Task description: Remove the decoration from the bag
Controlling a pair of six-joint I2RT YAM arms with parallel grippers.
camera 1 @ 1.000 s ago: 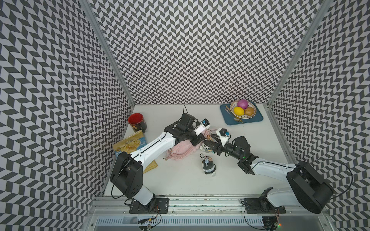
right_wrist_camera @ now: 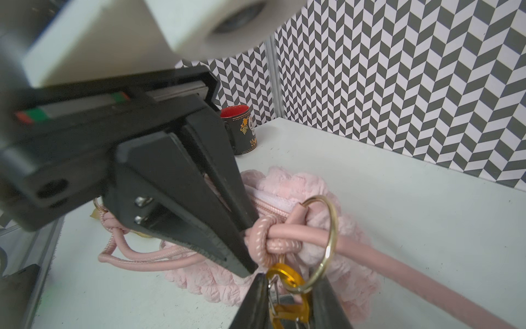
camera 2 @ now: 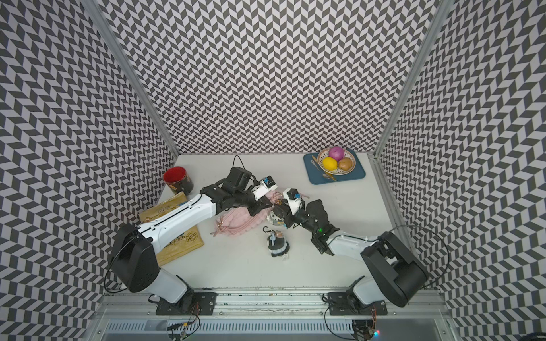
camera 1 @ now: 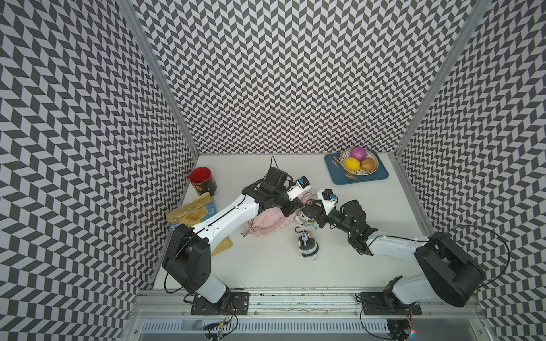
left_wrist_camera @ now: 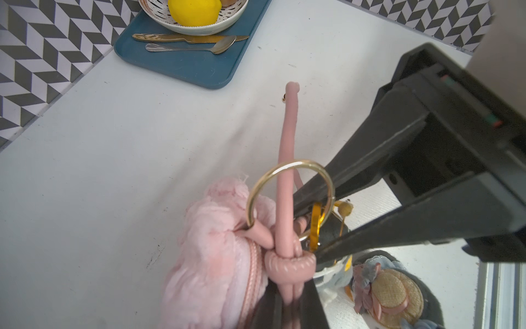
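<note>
A fluffy pink bag lies on the table, its smooth pink strap knotted beside a gold ring. My left gripper is shut on the strap just by the knot. From the ring area hangs a decoration with a gold clasp; its grey-and-white body is partly hidden behind my right gripper's fingers. My right gripper is part open, one finger on each side of the clasp; whether both touch it is unclear.
Another decoration with a straw hat lies loose on the table in front. A red-rimmed mug and yellow packages are at left. A blue tray with a fruit bowl stands back right.
My right arm has shifted slightly left, and its fingers have come closer together around the clasp. The left arm and the bag stay where they were.
</note>
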